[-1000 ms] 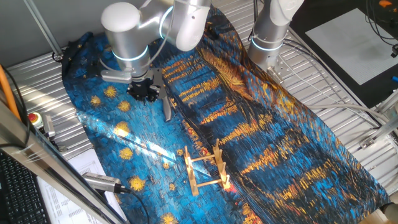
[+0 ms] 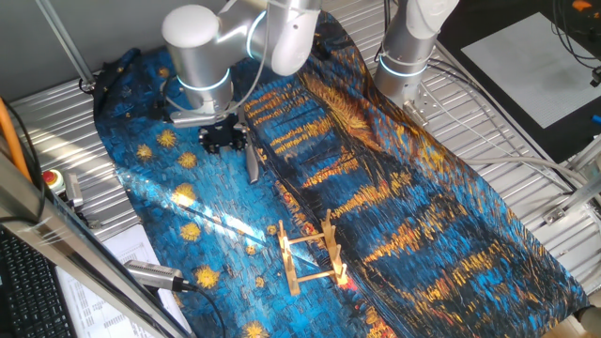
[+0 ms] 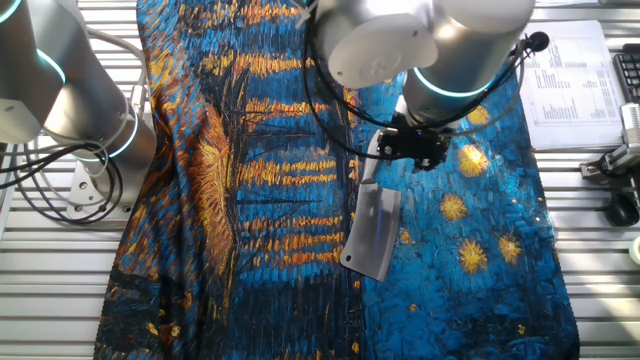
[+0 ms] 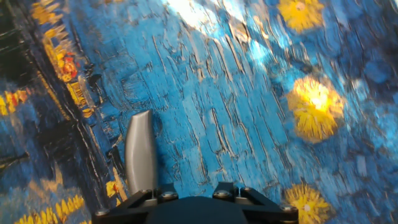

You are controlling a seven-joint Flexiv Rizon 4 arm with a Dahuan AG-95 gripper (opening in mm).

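Observation:
A cleaver lies flat on the painted cloth. Its broad metal blade [image 3: 374, 230] shows plainly in exterior view 2, and its grey handle [image 2: 252, 163] shows in exterior view 1, where the arm covers most of the blade. Above the cloth, right beside the cleaver, hangs my black gripper [image 2: 223, 137], pointing down. At the bottom of the wrist view the gripper stands open, with only blue cloth in the gap. The handle [image 4: 140, 152] is left of the fingers there, outside them. A wooden rack [image 2: 312, 253] stands farther along the cloth.
The cloth [image 2: 451, 235] with a swirling blue and yellow print covers the slatted table and is rumpled along one side. My own arm's base [image 2: 402, 70] rises behind it. A laptop [image 2: 28, 291], papers and a cabled device [image 2: 155, 275] sit at the left edge.
The arm and gripper have shifted slightly to the right in exterior view 1, covering more of the blade. Cleaver and rack have stayed put.

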